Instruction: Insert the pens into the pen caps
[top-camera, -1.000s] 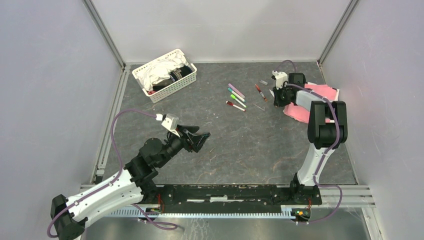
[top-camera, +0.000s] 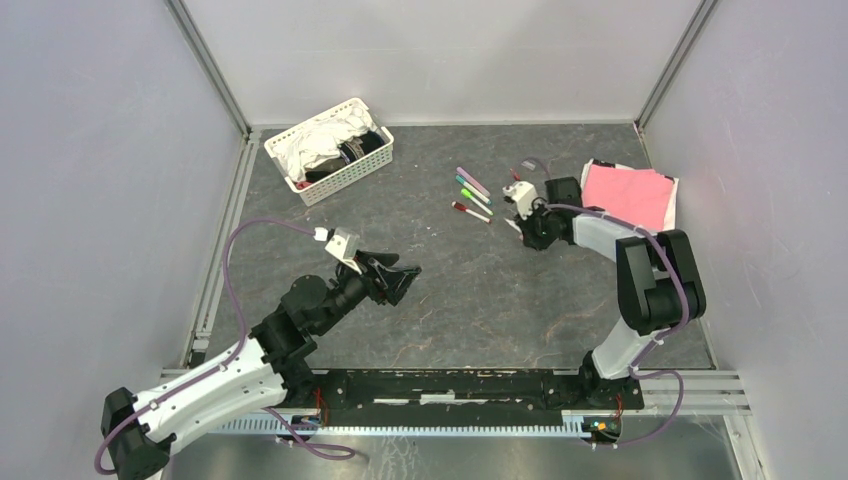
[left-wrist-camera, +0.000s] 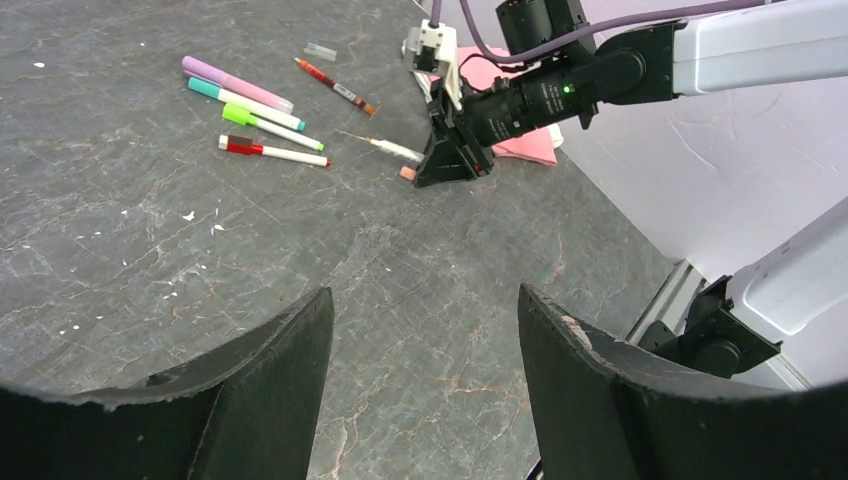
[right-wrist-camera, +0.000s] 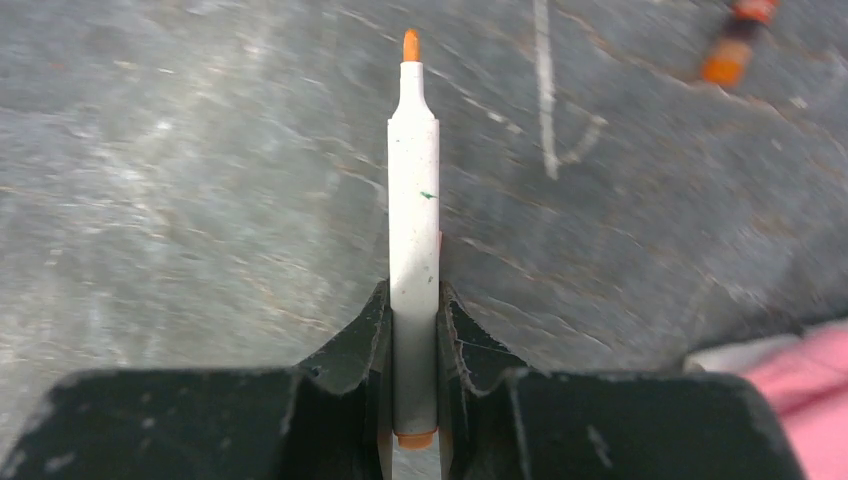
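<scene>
My right gripper is shut on a white pen with an orange tip, held just over the table, as the right wrist view shows. To its left lie several markers: purple, teal, green and red-and-white. An orange-and-dark pen lies behind it, near a small clear piece. My left gripper is over the front left, its fingers apart with nothing between them.
A white basket with cloths stands at the back left. Pink cloths lie at the right by the wall. The middle and front of the table are clear.
My right gripper has moved left and toward the front, away from the pink cloths, with the white pen. The left arm has not moved.
</scene>
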